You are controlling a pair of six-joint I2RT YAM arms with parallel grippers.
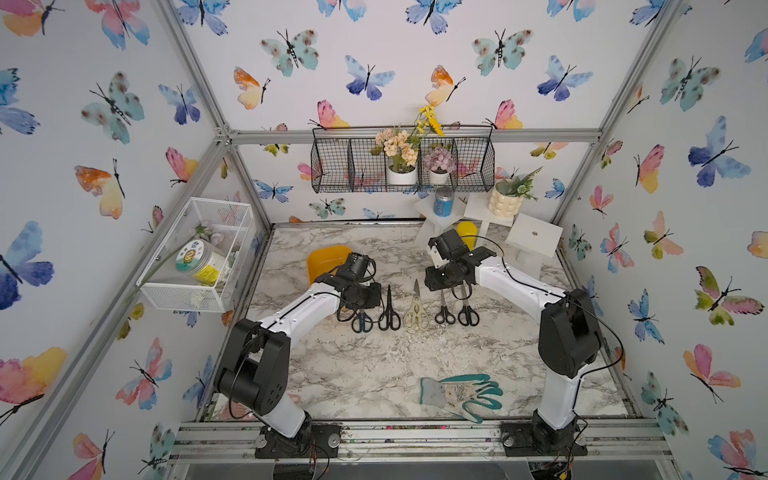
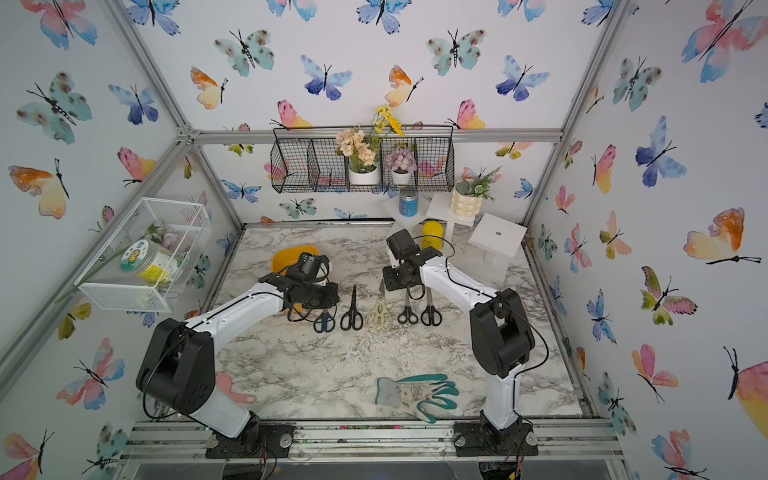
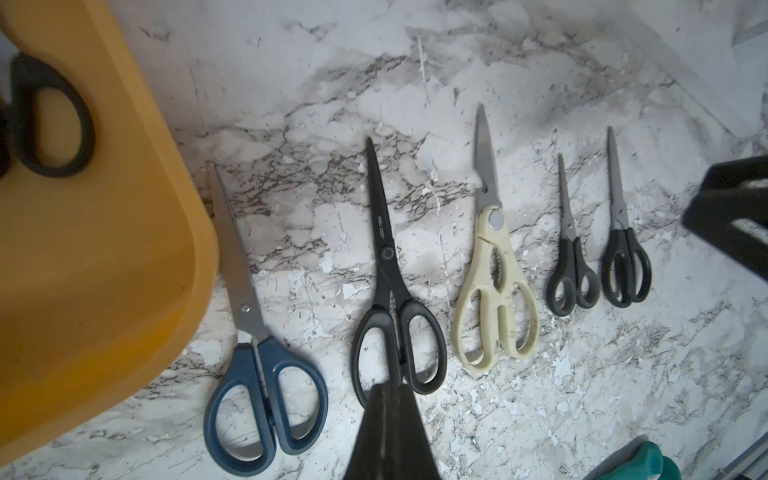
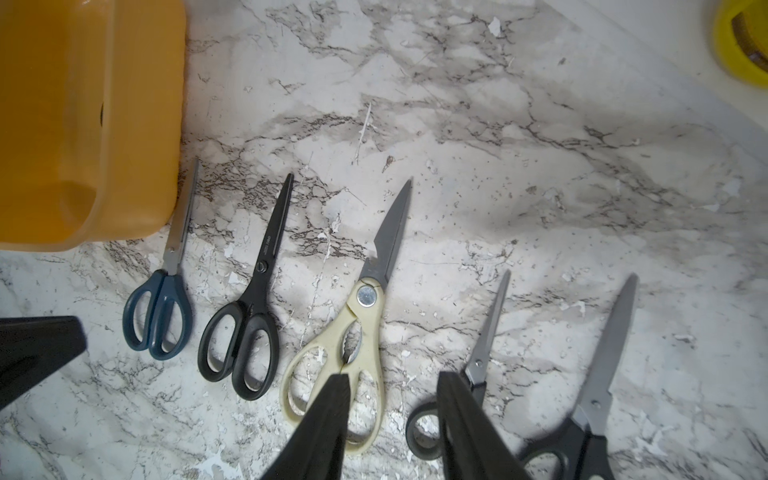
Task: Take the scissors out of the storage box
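Several scissors lie in a row beside the orange box (image 4: 136,120): blue (image 4: 160,308), black (image 4: 244,344), cream (image 4: 364,336), and two smaller dark-handled pairs (image 3: 564,272) (image 3: 628,272). A dark handle (image 3: 72,160) shows inside the box in the left wrist view. My left gripper is shut above the row near the black pair, nothing visible between its fingers. My right gripper is part open over the cream and small dark scissors, with nothing in it.
White stands (image 1: 534,232) with a plant and a can occupy the back right, with a yellow object (image 1: 467,232) among them. A glove (image 1: 460,393) lies at the front. A wire basket (image 1: 328,172) hangs on the back wall.
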